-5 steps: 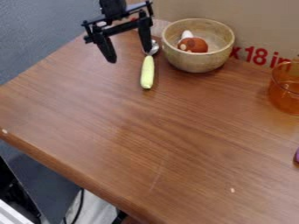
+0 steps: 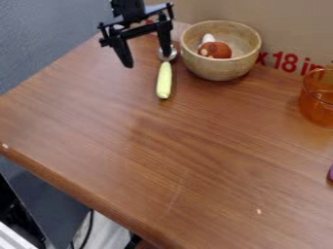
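Observation:
The black gripper [image 2: 146,54] is at the top of the view, its two fingers spread apart and pointing down, with nothing seen between them. Just right of it a spoon-like silver utensil [image 2: 168,54] lies on the table, above a pale yellow-green item [image 2: 164,82]. A beige bowl [image 2: 228,66] at the back holds a reddish round object [image 2: 217,51] and a white one.
An orange translucent cup [image 2: 316,99] stands at the right, and a small purple item [image 2: 329,173] is cut off at the right edge. A cardboard panel backs the table. The middle and front of the wooden table [image 2: 143,156] are clear.
The gripper has shifted slightly over the last second, staying near the top of the table. The objects on the table have not visibly moved.

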